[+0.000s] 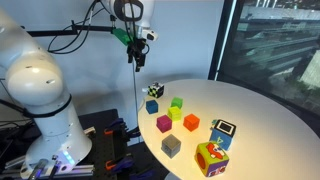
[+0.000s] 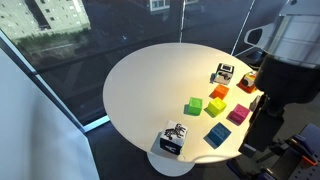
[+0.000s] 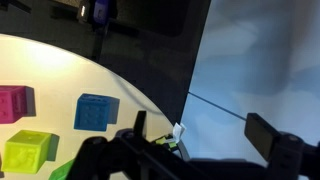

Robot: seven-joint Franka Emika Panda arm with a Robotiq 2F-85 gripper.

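High above the near-left edge of the round white table, my gripper (image 1: 138, 66) hangs with its fingers apart and empty. In the wrist view, both dark fingers of the gripper stand wide apart over the table's edge and the floor beyond. The blue cube (image 3: 92, 112) lies left of the fingers, with the magenta cube (image 3: 12, 104) and yellow cube (image 3: 27, 150) farther left. A green cube (image 3: 62, 171) is cut off at the bottom. A black-and-white patterned cube (image 2: 172, 138) sits near the table's edge.
An orange-red cube (image 1: 191, 122), a grey cube (image 1: 171, 146), a black-and-white box (image 1: 222, 133) and a multicoloured box (image 1: 212, 158) stand on the table. Its far right side is bare (image 1: 285, 130). A glass wall lies behind.
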